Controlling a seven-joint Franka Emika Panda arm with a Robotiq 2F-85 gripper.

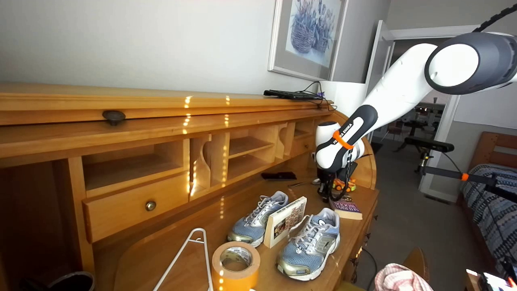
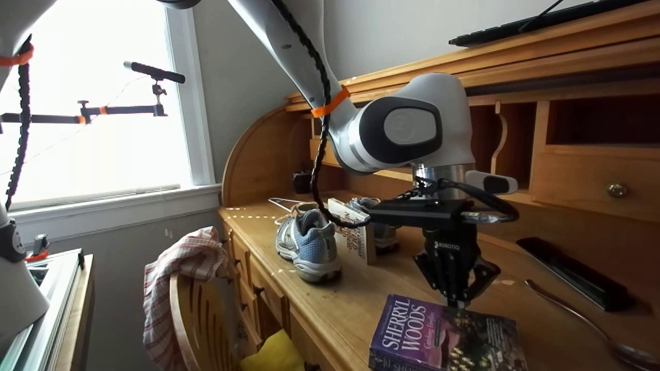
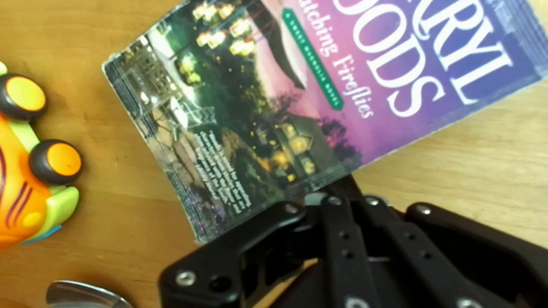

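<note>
A purple paperback book (image 2: 427, 337) lies flat on the desk near its front edge; in the wrist view its cover (image 3: 308, 92) fills the upper middle. My gripper (image 2: 456, 304) points down at the book's long edge on the side toward the shelves, its fingers together. From the wrist camera, the tips of the gripper meet or overlap that edge, partly hidden by the book. Nothing shows clasped between the fingers. Whether the tips touch the book cannot be made out for certain.
Shoes (image 1: 310, 245) flank an upright white-edged book (image 1: 286, 220). An orange toy car (image 3: 25, 169) and a spoon (image 2: 581, 321) are near the gripper, as is a dark flat object (image 2: 575, 272). A tape roll (image 1: 235, 266) and hanger (image 1: 194, 257) stand farther along the desk.
</note>
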